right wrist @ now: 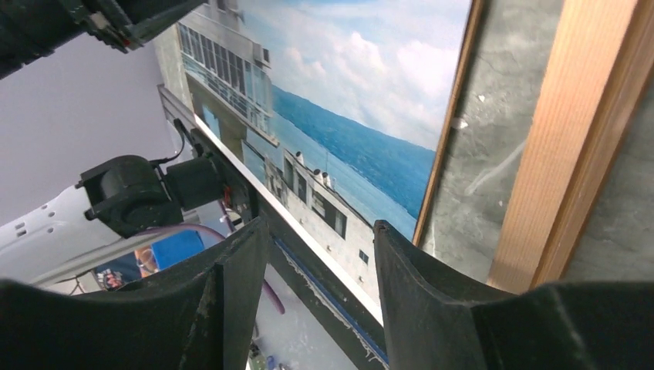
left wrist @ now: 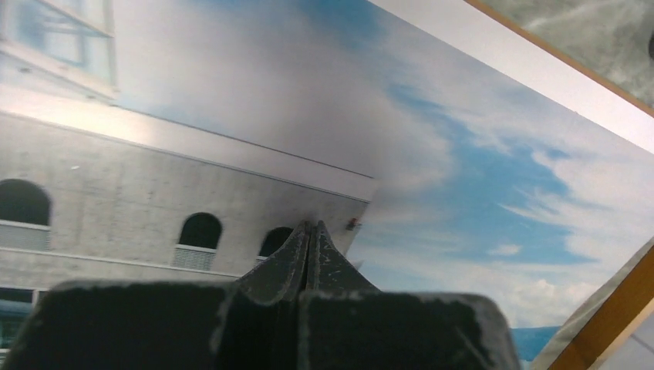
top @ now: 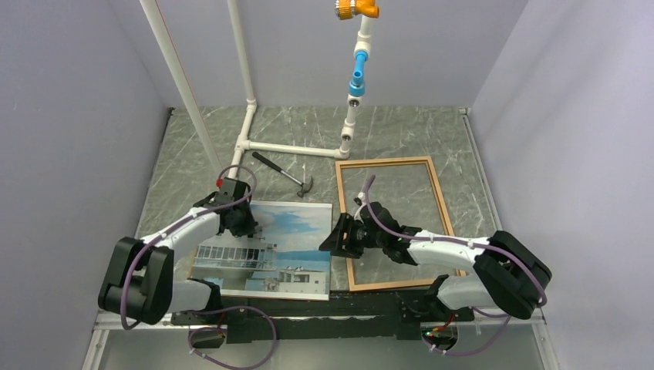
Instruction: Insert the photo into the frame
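The photo [top: 297,262], a seaside scene with sky and white buildings, lies flat on the left part of the table. Just right of it lies the empty wooden frame [top: 440,196]. My left gripper [top: 254,229] is over the photo's upper left part; in the left wrist view its black fingers [left wrist: 287,270] are shut, with nothing showing between them. Near the photo's right edge hovers my right gripper [top: 330,245]. Its fingers [right wrist: 243,285] stand wide apart in the right wrist view, with no object held and the photo beyond. Part of the photo's upper left is hidden under the left arm.
A hammer [top: 283,169] rests behind the photo. White pipes [top: 293,149] with a blue valve [top: 358,73] stand at the back. A narrow strip of bare table separates the photo from the frame. The front table edge is close to the photo's lower side.
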